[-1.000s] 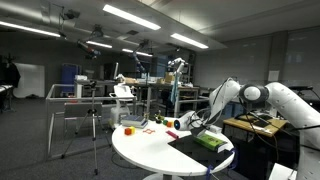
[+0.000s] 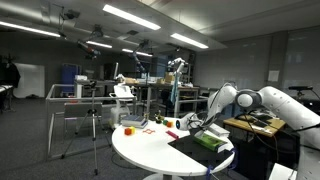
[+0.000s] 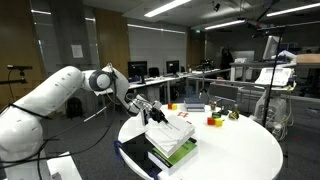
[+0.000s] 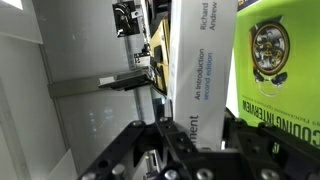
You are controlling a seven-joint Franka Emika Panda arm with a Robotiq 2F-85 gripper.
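Observation:
My gripper is shut on a white book (image 4: 198, 75), whose spine faces the wrist camera and reads "An Introduction, second edition". Beside that spine lies a green book (image 4: 275, 90) with a watch pictured on its cover. In exterior view 2 the white book (image 3: 172, 130) leans tilted over the green book (image 3: 180, 155), with my gripper (image 3: 153, 113) at its far upper edge. Whether the two books touch is hard to tell. Exterior view 1 shows the green book (image 2: 210, 141) only small, near the table's right side.
A black mat (image 3: 135, 152) lies under the books on the white round table (image 3: 255, 150). Coloured blocks (image 3: 214, 122) and several small items stand farther back. The table's broad side away from the arm is clear.
The arm's raised link stands slightly lower in exterior view 1. Objects on the table look unmoved, and the gripper region is too small to tell more.

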